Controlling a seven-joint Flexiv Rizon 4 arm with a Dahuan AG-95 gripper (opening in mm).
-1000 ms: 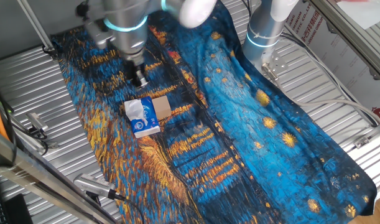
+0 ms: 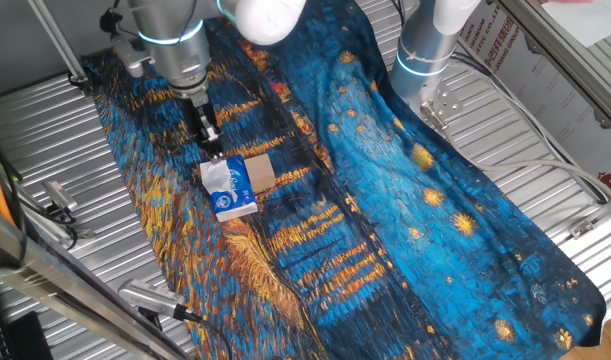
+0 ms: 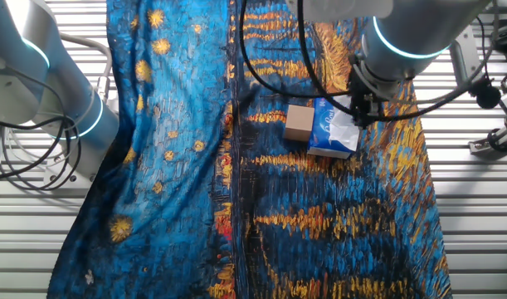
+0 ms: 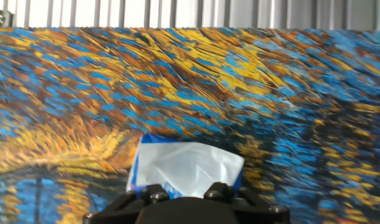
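A blue and white soft packet (image 2: 229, 188) lies on the patterned cloth, its white end flap (image 4: 190, 165) showing in the wrist view. Against one side of it sits a small tan cardboard box (image 2: 259, 172); exterior view 2 also shows this box (image 3: 299, 122) beside the packet (image 3: 332, 131). My gripper (image 2: 216, 155) points down at the packet's far edge. In the wrist view my gripper has its two fingertips apart, with the packet visible past them. Whether the fingers touch the packet cannot be told.
The blue, starry cloth (image 2: 385, 150) covers the ribbed metal table (image 2: 80, 220) with some folds. The base of my own arm (image 2: 425, 60) stands at the back right. A grey metal device (image 2: 150, 298) with a cable lies at the front left. Much of the cloth is bare.
My gripper has moved left and slightly down in exterior view 1, coming to the packet's far edge. The packet and the box have stayed put.
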